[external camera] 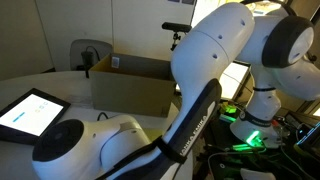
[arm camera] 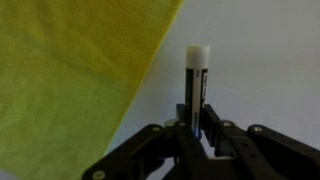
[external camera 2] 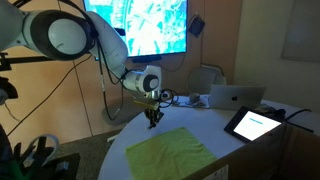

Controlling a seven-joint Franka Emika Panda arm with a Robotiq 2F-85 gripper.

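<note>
In the wrist view, a slim marker-like stick [arm camera: 197,65] with a pale end and a dark label stands out from between the fingers of my gripper, which is shut on it. A yellow-green cloth [arm camera: 75,70] lies to the left of the stick, flat on the white table. From the second exterior view, the gripper [external camera 2: 154,119] points down close to the tabletop, just beyond the far edge of the cloth [external camera 2: 170,155]. The stick is too small to make out there. My arm hides the gripper in the first exterior view.
An open cardboard box [external camera: 130,92] stands on the table, with a lit tablet [external camera: 33,113] to its left. A silver laptop [external camera 2: 236,97] sits toward the back. White tabletop [arm camera: 265,80] is bare to the right of the stick.
</note>
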